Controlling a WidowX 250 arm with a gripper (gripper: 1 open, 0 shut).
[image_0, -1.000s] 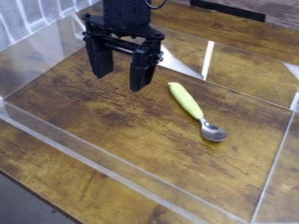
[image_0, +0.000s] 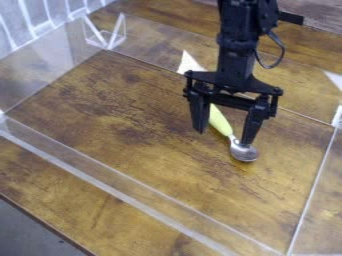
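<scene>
My black gripper (image_0: 225, 112) stands open, fingers pointing down, above a metal scoop (image_0: 243, 152) with a pale yellow-green handle. The fingers are on either side of the handle, which runs back beneath the gripper body and is partly hidden by it. The scoop's bowl shows in front of the gripper. Whether the fingers touch the handle or the floor, I cannot tell.
Clear acrylic walls (image_0: 120, 190) border the wooden work surface (image_0: 107, 130). The left and front of the enclosed area are free. A pale railing stands at the back left.
The gripper has moved right from the back left to over the scoop's handle, now hiding part of it. The scoop appears unmoved.
</scene>
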